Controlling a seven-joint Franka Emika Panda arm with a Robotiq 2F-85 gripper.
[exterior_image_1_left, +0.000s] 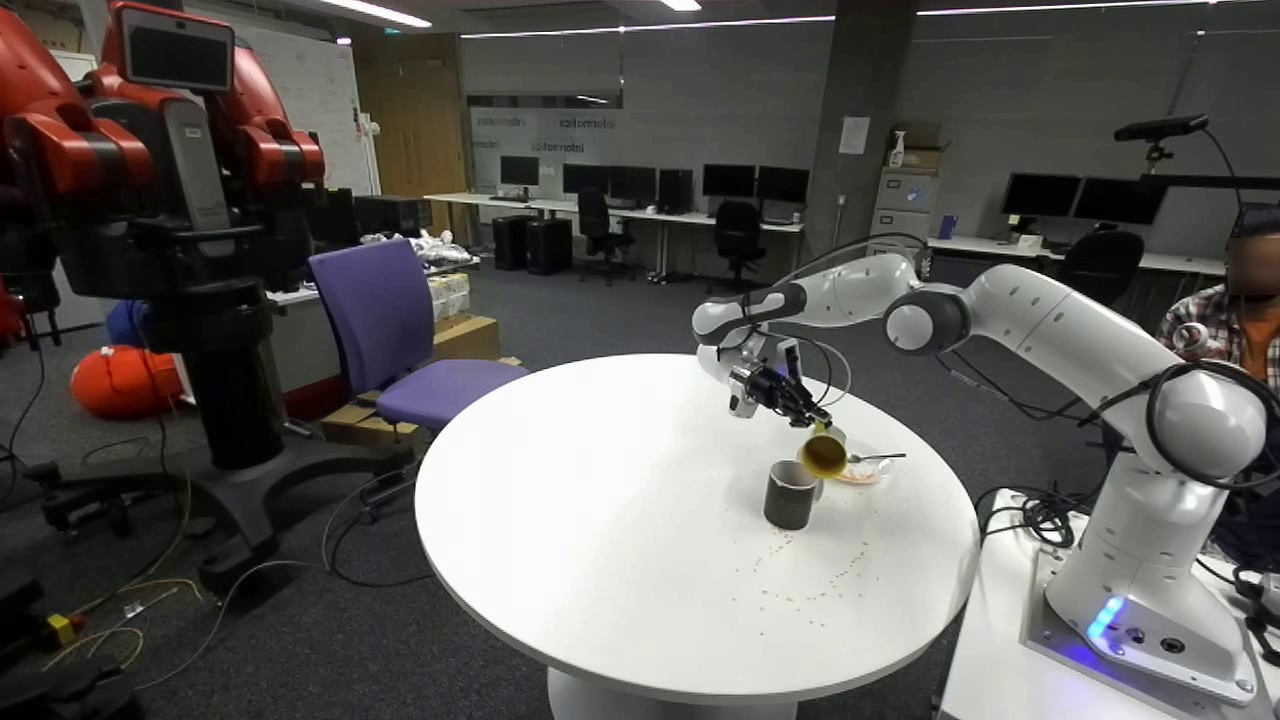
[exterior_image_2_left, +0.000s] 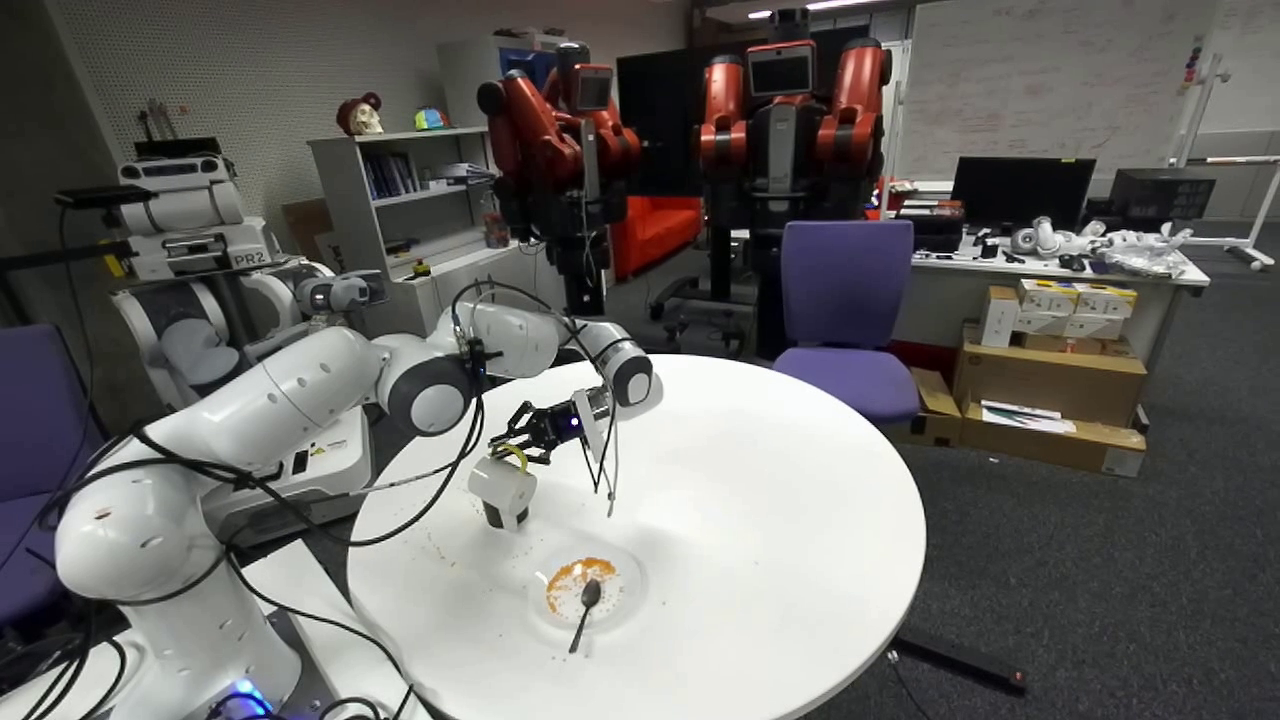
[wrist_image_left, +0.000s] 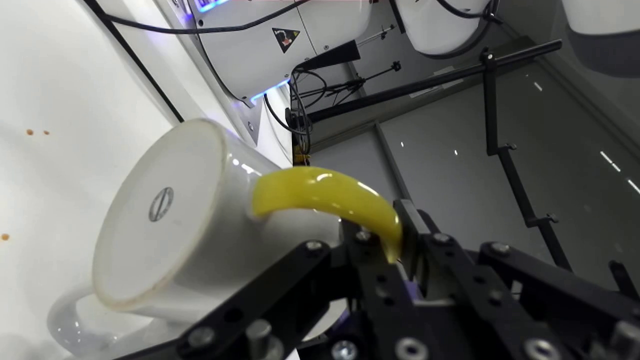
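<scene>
A white mug with a yellow inside (exterior_image_1_left: 824, 455) hangs above the table, tipped on its side with its mouth facing exterior view 1. My gripper is shut on its yellow handle (wrist_image_left: 324, 191), and the mug's white base (wrist_image_left: 159, 210) fills the left of the wrist view. Right beside and below it, a dark grey mug (exterior_image_1_left: 787, 497) stands upright on the table; whether the two mugs touch I cannot tell. In exterior view 2 the tilted white mug (exterior_image_2_left: 501, 485) partly hides the dark mug (exterior_image_2_left: 506, 520). What the dark mug contains is hidden.
Behind the mugs lies a clear plate (exterior_image_2_left: 629, 590) with orange bits and a spoon (exterior_image_2_left: 584, 614) on it. Small orange crumbs (exterior_image_1_left: 816, 596) are scattered on the round white table (exterior_image_1_left: 576, 504). Its left half is clear.
</scene>
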